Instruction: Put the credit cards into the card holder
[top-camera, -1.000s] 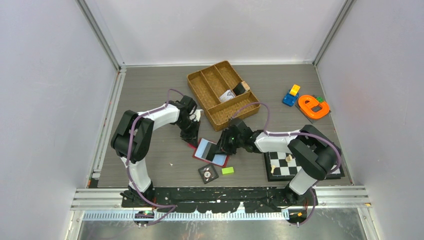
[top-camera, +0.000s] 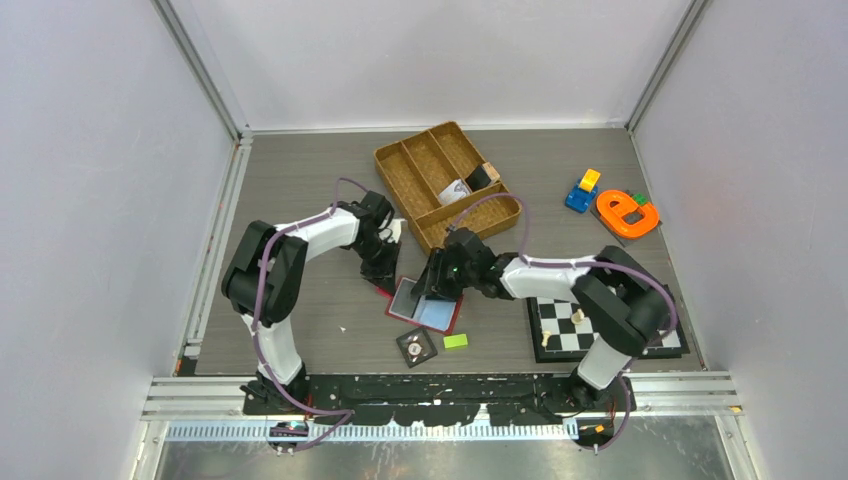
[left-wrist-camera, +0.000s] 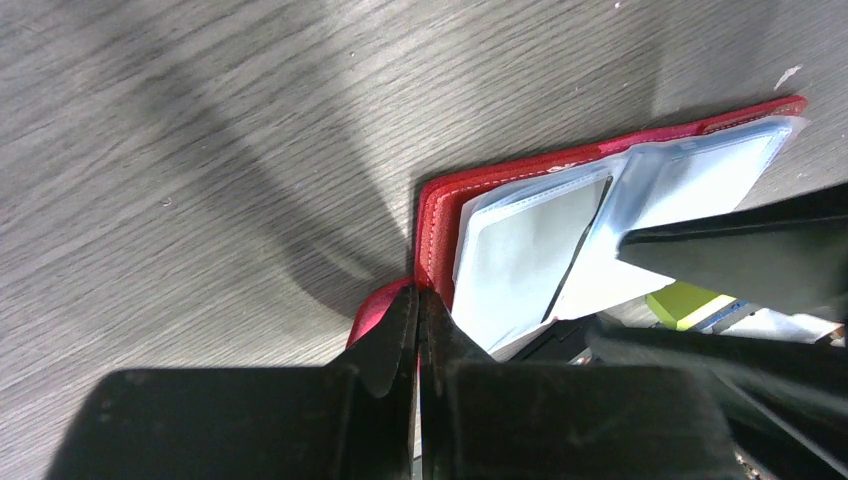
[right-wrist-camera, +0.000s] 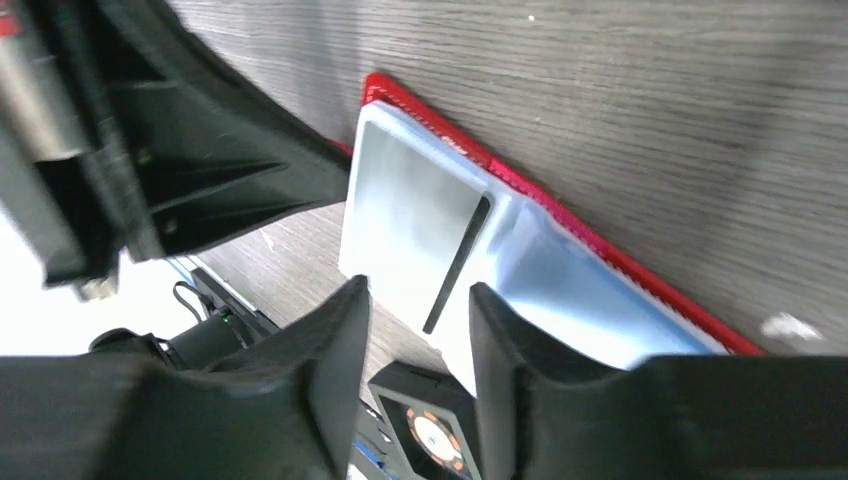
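The red card holder (top-camera: 448, 322) lies open on the table with clear sleeves (left-wrist-camera: 680, 190). A grey card (right-wrist-camera: 405, 210) with a dark stripe sits in a sleeve at one end. My left gripper is shut at the holder's red edge, its fingertips against the red material. My right gripper hangs over the sleeves with its fingers part open, nothing seen held between them.
A wicker divided box (top-camera: 405, 180) holds cards behind the holder. A black square object (top-camera: 416, 348) and a green block (top-camera: 456, 341) lie in front. A chessboard (top-camera: 560, 340) and toys (top-camera: 628, 213) stand right.
My right gripper has moved slightly left over the holder since a second ago. The dark area seen in the holder's middle has given way to a grey one at its left end. The left arm is still.
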